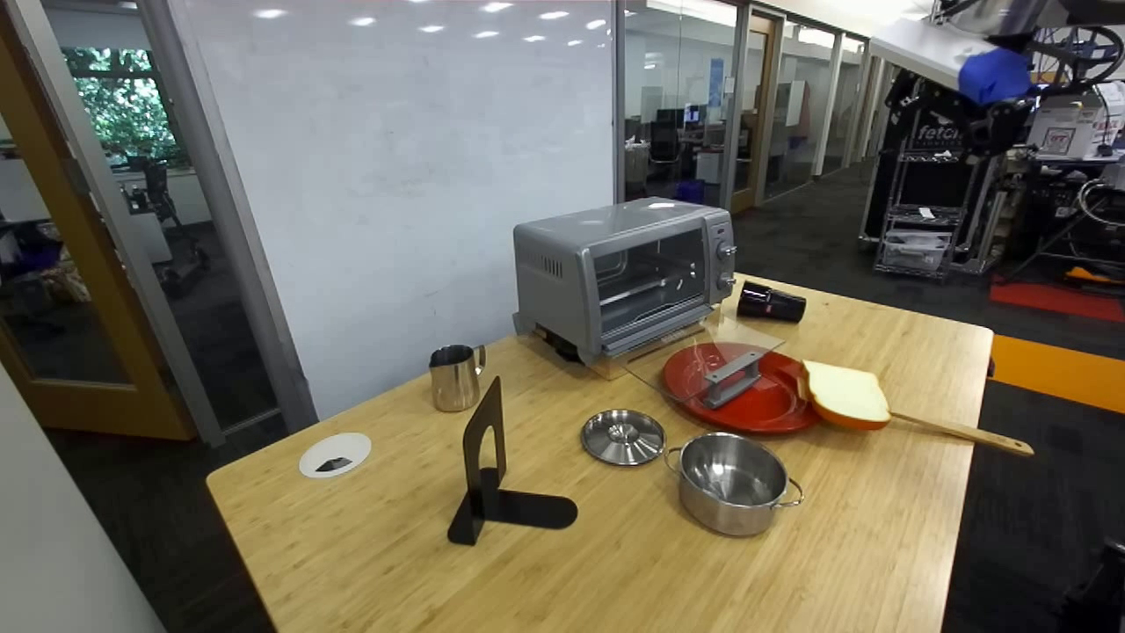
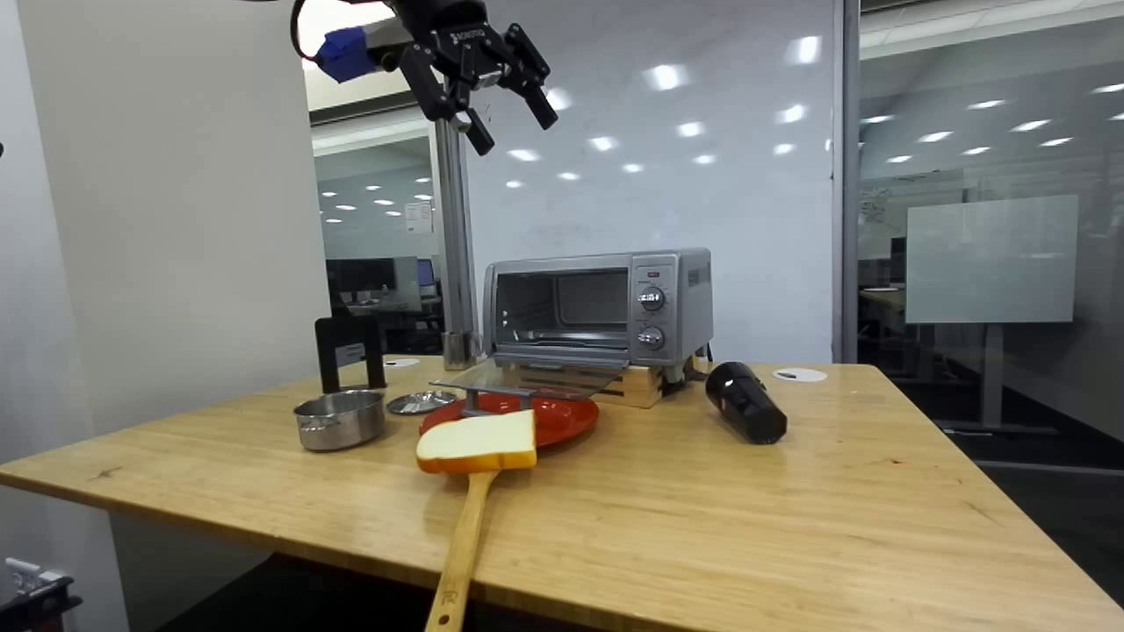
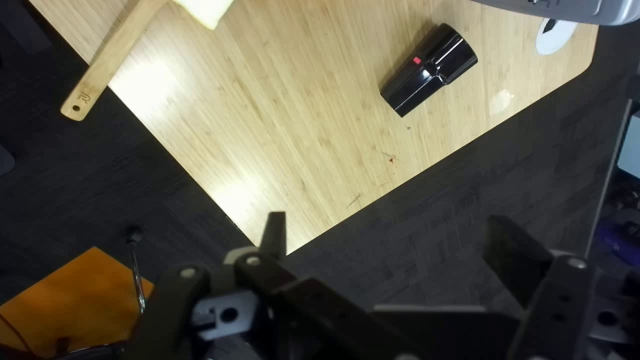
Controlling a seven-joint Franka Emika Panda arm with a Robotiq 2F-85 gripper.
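Note:
High above the table, my gripper stands open, its fingers spread with nothing between them. In the wrist view the gripper is over the table's corner and the dark floor. Well below it, a slice of bread lies on the head of a wooden spatula, at the edge of a red plate. The spatula's handle reaches past the table edge. A grey toaster oven has its glass door lowered over part of the plate. A black cup lies on its side to the oven's right.
A steel pot and its lid sit left of the plate. Farther left are a black bookend and a steel pitcher. The table's right front area is clear.

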